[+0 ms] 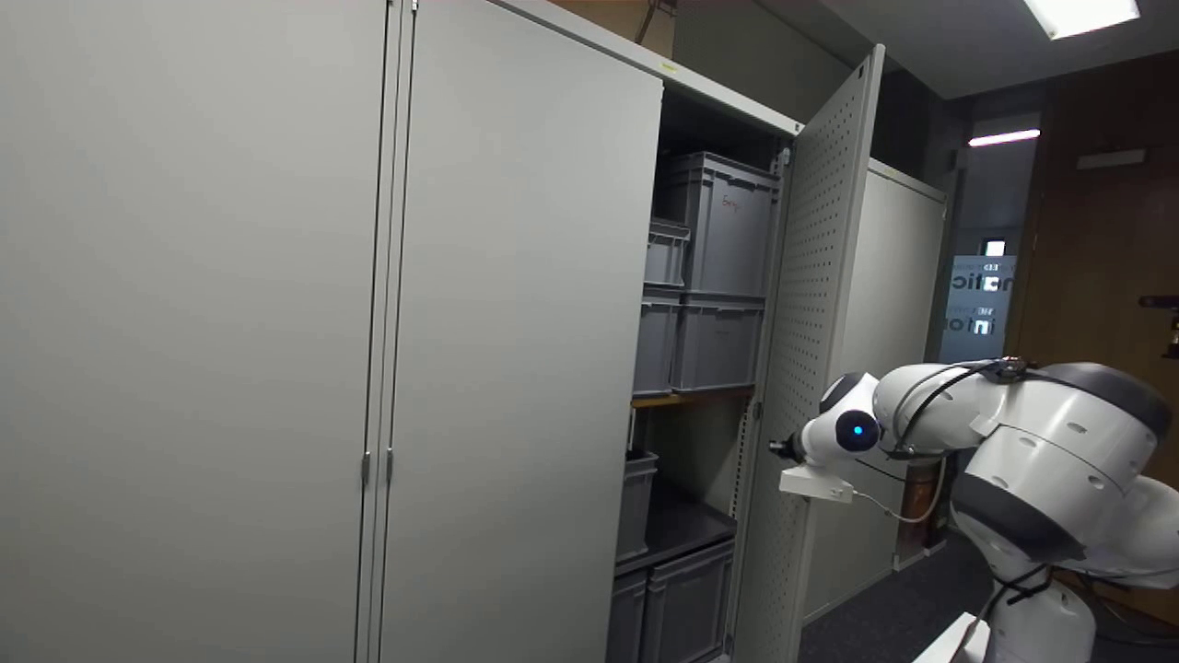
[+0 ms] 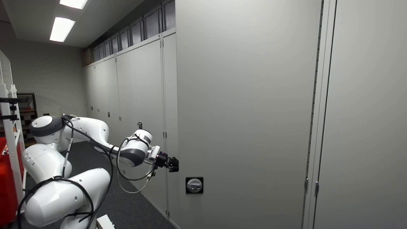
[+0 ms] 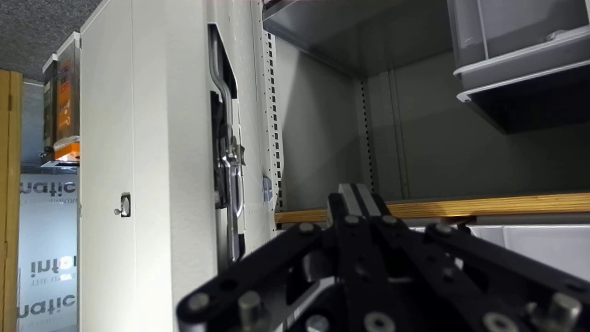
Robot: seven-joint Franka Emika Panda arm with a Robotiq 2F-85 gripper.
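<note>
A tall grey cabinet stands with one door [image 1: 823, 243] swung outward, its perforated inner face showing in exterior view 1. My gripper is shut, and nothing shows between its fingers. In the wrist view it points toward the cabinet's interior, to the right of the door's edge [image 3: 191, 166], where a metal latch rod [image 3: 225, 144] is set in a slot. Exterior view 2 shows the gripper [image 2: 176, 164] close by the door's free edge, above and left of the round lock [image 2: 194, 185]. Whether it touches the door is unclear.
Grey bins [image 1: 718, 343] fill the upper shelves, and a wooden shelf edge [image 3: 470, 207] crosses the wrist view. Another bin [image 1: 636, 508] stands lower down. The neighbouring cabinet door [image 1: 531, 331] is closed. A dark floor [image 2: 122, 202] lies clear beside the arm.
</note>
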